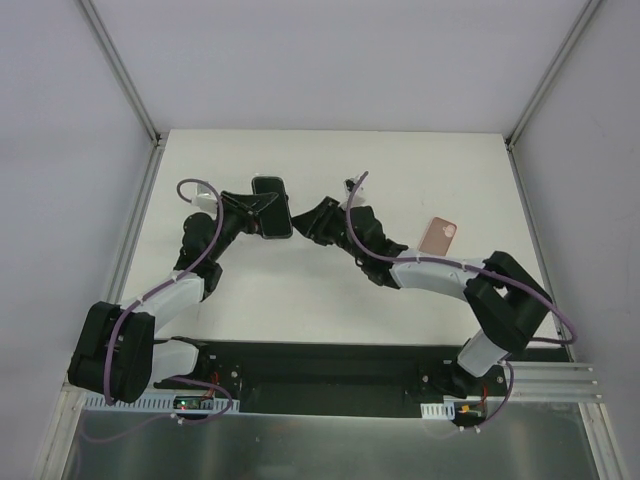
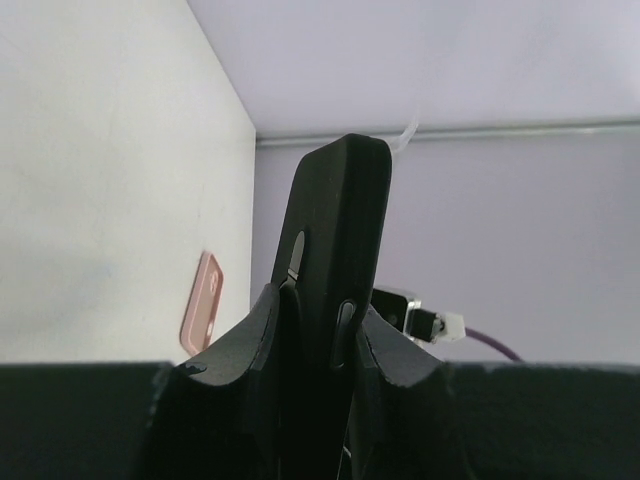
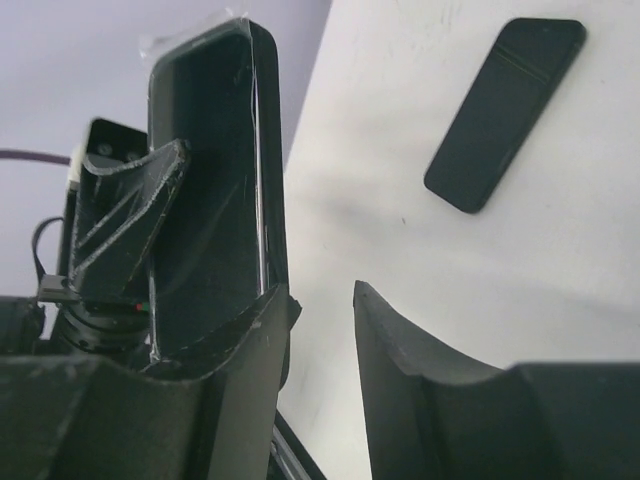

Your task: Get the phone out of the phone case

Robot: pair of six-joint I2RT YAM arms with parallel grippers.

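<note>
The phone in its case is held up over the table, a black slab seen upright in both wrist views. My left gripper is closed around it, its fingers on either face. My right gripper stands just beside the slab's right side, fingertips a little apart; whether one touches the edge I cannot tell. A thin pale line runs along the slab's edge in the right wrist view.
A pink phone-shaped item lies at the table's right. The right wrist view shows a flat dark phone-shaped item on the white table, which is otherwise clear.
</note>
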